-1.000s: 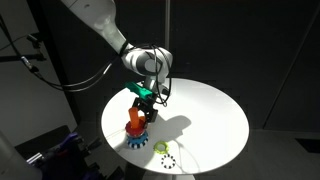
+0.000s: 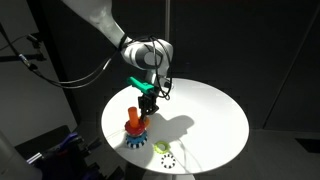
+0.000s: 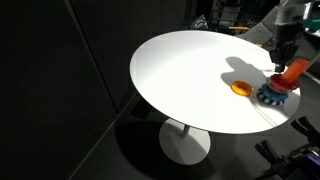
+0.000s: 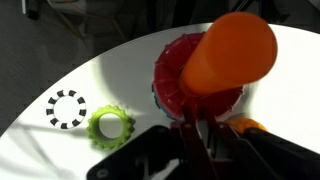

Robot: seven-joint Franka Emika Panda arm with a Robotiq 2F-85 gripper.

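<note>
An orange cylinder (image 2: pixel 133 117) stands up through a red ring (image 2: pixel 135 129), which rests on a scalloped blue ring (image 2: pixel 136 142) at the table's near left. In the wrist view the cylinder (image 4: pixel 232 48) rises toward the camera, with the red ring (image 4: pixel 172 72) around its base. My gripper points down at the red ring's edge, its dark fingers close together. Shadow hides whether the rim lies between them. An orange ring (image 3: pixel 241 88) lies flat on the table beside the stack.
A green toothed ring (image 4: pixel 108 126) and a black-and-white ring (image 4: pixel 67 110) lie near the edge of the round white table (image 3: pixel 190 60). Most of the tabletop away from the stack is clear.
The red ring now looks lower and more level around the cylinder, which stands straighter. More of the orange ring shows behind it. The arm has barely shifted.
</note>
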